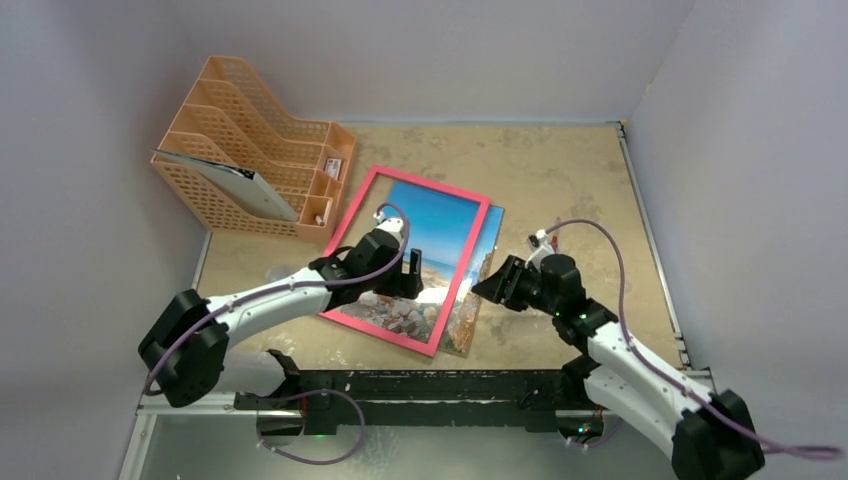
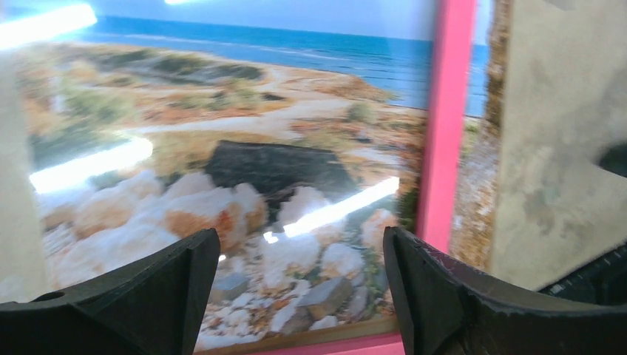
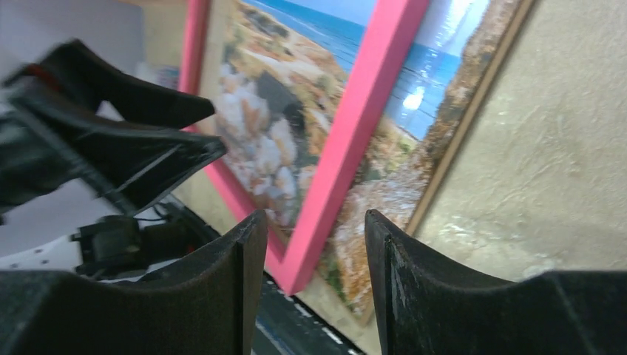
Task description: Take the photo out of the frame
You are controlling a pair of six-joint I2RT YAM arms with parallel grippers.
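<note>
A pink frame (image 1: 466, 250) lies on the table, with a beach photo (image 1: 430, 215) showing inside it and reaching out past its right side. My left gripper (image 1: 408, 275) hangs over the photo, its fingers open and empty; in the left wrist view the photo (image 2: 310, 103) shows between them. My right gripper (image 1: 485, 290) is just right of the frame's right bar, above the photo's exposed edge. In the right wrist view that bar (image 3: 351, 133) runs up from between its open, empty fingers, and my left gripper shows at the upper left.
An orange slotted organiser (image 1: 245, 130) holding a flat pale board (image 1: 250, 195) stands at the back left. Bare table (image 1: 570, 180) is clear at the back right. Grey walls border the workspace on the sides and back.
</note>
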